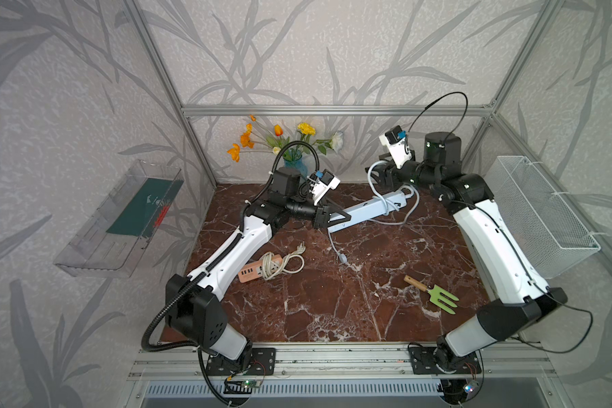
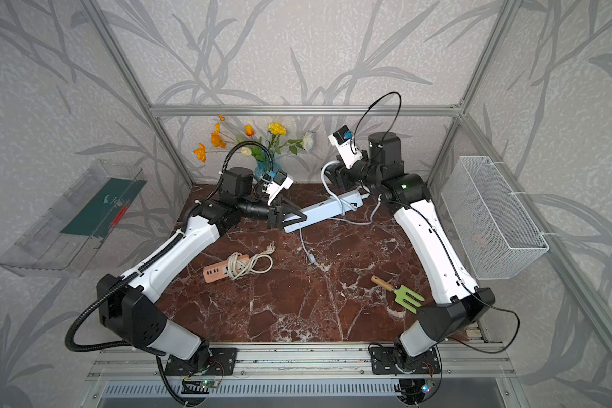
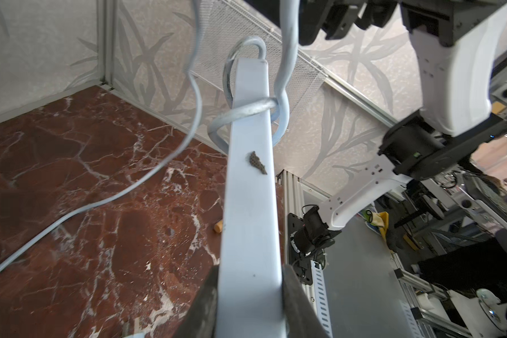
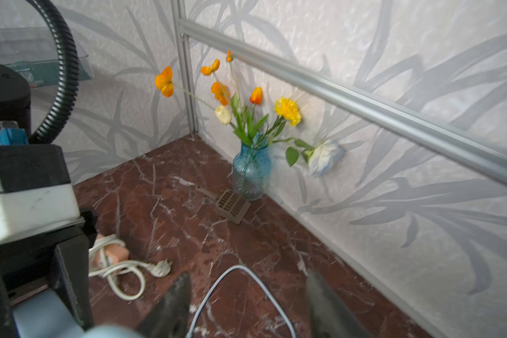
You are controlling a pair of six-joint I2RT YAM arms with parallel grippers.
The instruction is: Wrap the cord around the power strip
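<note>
The pale blue-white power strip [image 3: 248,208] is held raised, my left gripper [image 1: 332,217] shut on its near end. Its cord [image 3: 238,111] loops around the far part, with more loose loops hanging there; in the left wrist view a length runs down to the left. My right gripper [image 2: 340,175] is above the strip's far end beside a raised loop; in the right wrist view its fingers are apart, and whether cord lies near their base is unclear.
A pink power strip [image 1: 250,272] with cream cord lies at front left, a green hand fork [image 1: 440,299] at front right, a flower vase [image 4: 250,174] at the back. A clear bin [image 1: 119,224] and wire basket [image 1: 537,210] flank the table.
</note>
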